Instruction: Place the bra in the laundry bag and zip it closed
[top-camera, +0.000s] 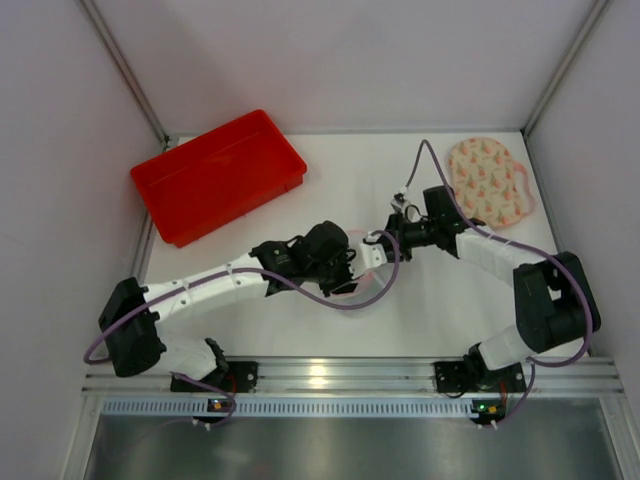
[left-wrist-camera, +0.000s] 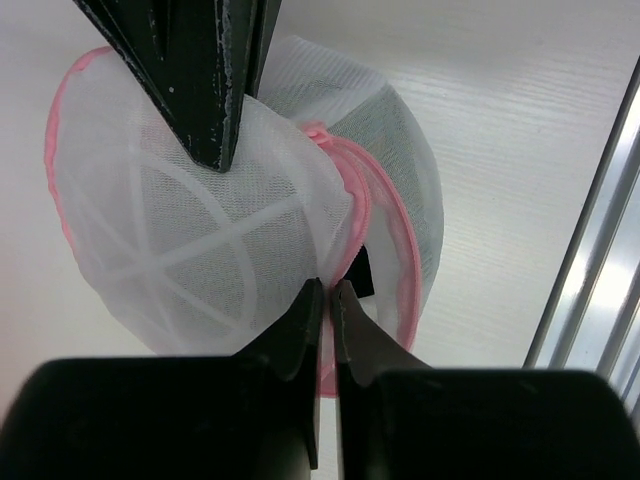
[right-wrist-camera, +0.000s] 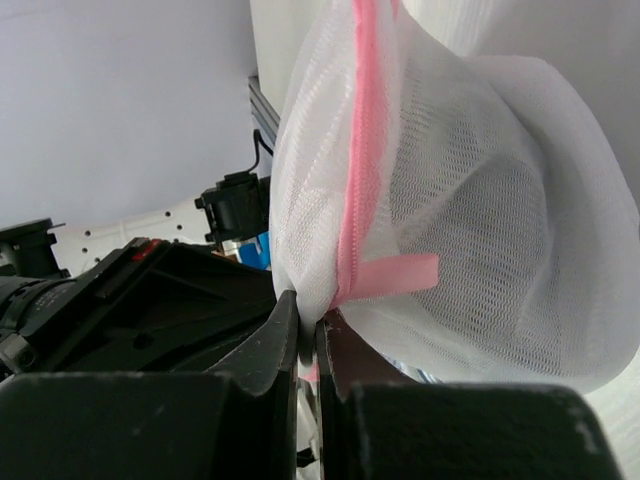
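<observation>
The white mesh laundry bag (left-wrist-camera: 190, 240) with pink zip trim stands at the table's centre between both grippers, mostly hidden from above. My left gripper is at the bag's pink-edged opening, its fingertips close together around the edge; whether they grip it is unclear. A small dark patch (left-wrist-camera: 355, 272) shows inside the opening, possibly the bra. My right gripper is shut on the bag beside its pink zip (right-wrist-camera: 362, 180), holding it up.
A red bin (top-camera: 165, 205) sits at the back left. A patterned cloth item (top-camera: 485, 180) lies at the back right. The table's metal front edge runs close below both arms.
</observation>
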